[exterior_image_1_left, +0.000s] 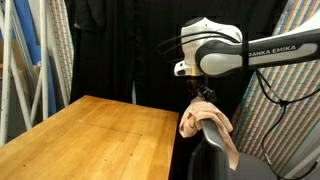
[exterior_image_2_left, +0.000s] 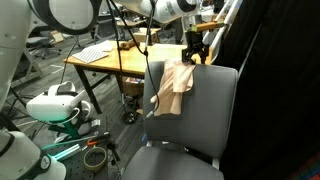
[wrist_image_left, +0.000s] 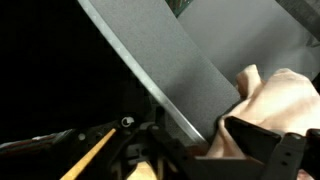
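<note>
A pale pink cloth (exterior_image_1_left: 208, 122) hangs over the top of the grey chair back (exterior_image_2_left: 205, 100). In exterior view 2 the cloth (exterior_image_2_left: 173, 88) drapes down the chair's front at its left corner. My gripper (exterior_image_1_left: 203, 95) points down at the chair's top edge, right by the cloth. In the wrist view, the black fingers (wrist_image_left: 265, 143) stand apart along the bottom, with the chair's edge between them. Bunched cloth (wrist_image_left: 275, 105) touches or lies close against the right-hand finger; whether any of it is between the fingers is unclear.
A wooden table (exterior_image_1_left: 90, 135), bare in exterior view 1, stands beside the chair. A black curtain (exterior_image_1_left: 130, 50) hangs behind. Cables and another robot arm's white parts (exterior_image_2_left: 25, 155) occupy the left of exterior view 2.
</note>
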